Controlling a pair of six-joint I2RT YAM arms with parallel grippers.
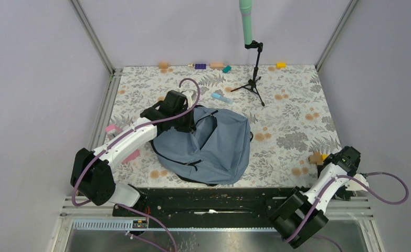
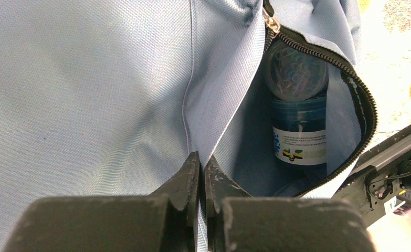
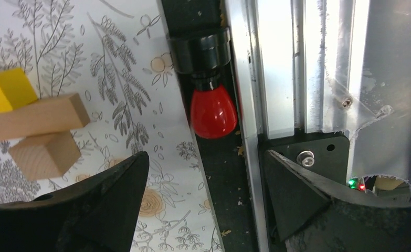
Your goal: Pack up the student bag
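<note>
The blue-grey bag (image 1: 213, 142) lies on the table left of centre, its zipped opening parted. My left gripper is shut on a fold of the bag's fabric along that opening. Inside the opening, a clear and blue container (image 2: 298, 118) with a white label shows, partly covered by the zipper flap. Far to the right, my right gripper stands open, nothing between its fingers. Ahead of it, a red and black knob-like object (image 3: 212, 112) rests on the black strip by the table edge. A pale blue tube-like item (image 1: 222, 98) lies behind the bag.
Wooden blocks (image 3: 35, 118) and a yellow block (image 3: 14, 90) lie left of my right gripper. A tripod (image 1: 254, 86) stands at the back, among small blocks along the rear edge. Pink items (image 1: 114, 129) are partly behind the left arm. Table between bag and the blocks by the right arm is clear.
</note>
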